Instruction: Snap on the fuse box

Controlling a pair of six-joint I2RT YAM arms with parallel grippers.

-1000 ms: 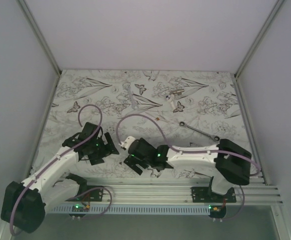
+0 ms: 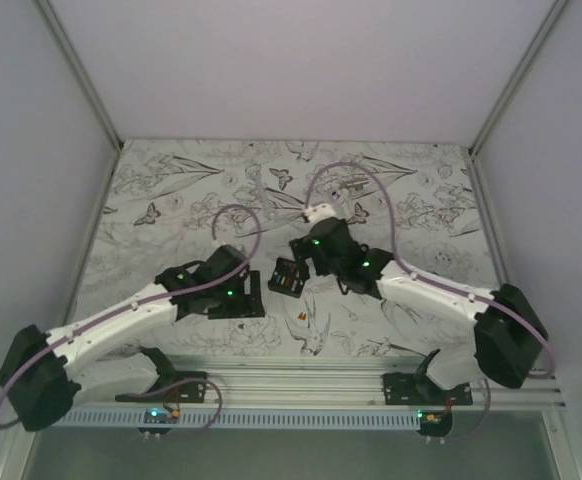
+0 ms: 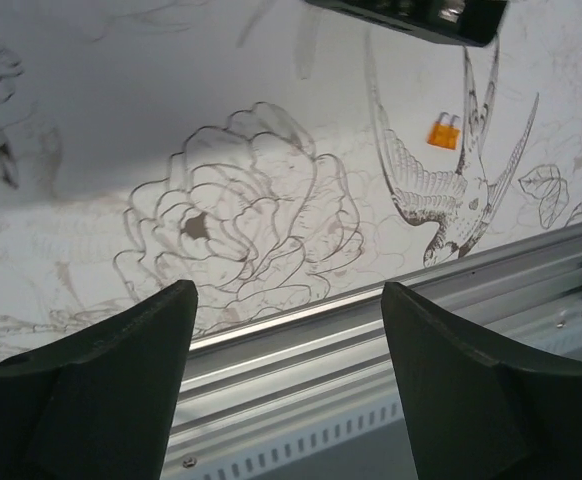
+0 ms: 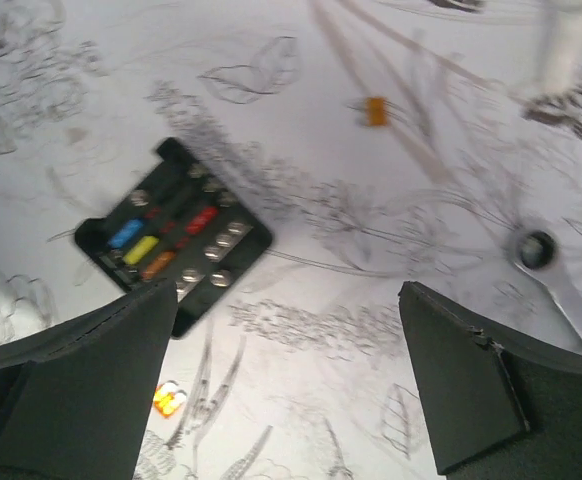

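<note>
The black fuse box (image 2: 289, 276) lies mid-table between my grippers; the right wrist view shows its coloured fuses (image 4: 171, 235) in rows. My left gripper (image 2: 255, 293) is left of it; in the left wrist view its fingers stand apart over bare table, with the box's dark edge (image 3: 401, 15) at the top. My right gripper (image 2: 309, 255) is above and right of the box, open and empty. A small orange piece (image 3: 444, 131) lies just below the box, another (image 4: 376, 111) farther back.
A wrench (image 4: 561, 285) lies to the right of the box. Pale tools (image 2: 341, 198) lie at the back. The metal rail (image 2: 301, 365) runs along the front edge.
My left gripper has moved right toward the box. My right gripper has lifted away toward the back and right, leaving the box in view from above.
</note>
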